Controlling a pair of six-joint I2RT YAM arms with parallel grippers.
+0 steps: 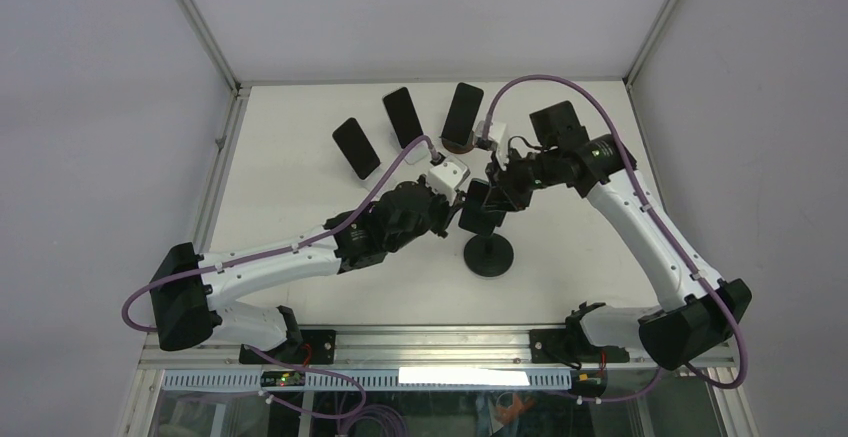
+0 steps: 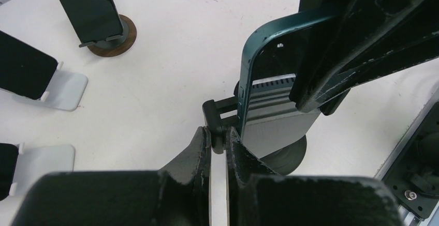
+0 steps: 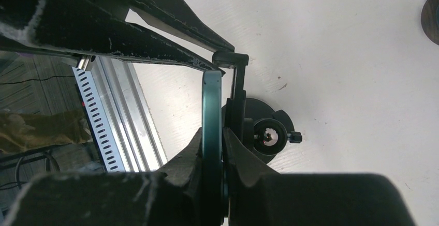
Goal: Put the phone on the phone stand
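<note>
The phone (image 3: 211, 107), seen edge-on with a teal rim in the right wrist view, is in my right gripper, which is shut on it. It is just beside the cradle of the black phone stand (image 1: 487, 257); whether it rests on the cradle I cannot tell. My left gripper is shut on the dark bar at the edge of the stand's cradle, beside the phone's rounded edge in the left wrist view.
Three stands with phones stand at the back: left phone (image 1: 355, 147), middle phone (image 1: 402, 115), right phone (image 1: 462, 112). The table (image 1: 280, 187) is clear at the left and front left.
</note>
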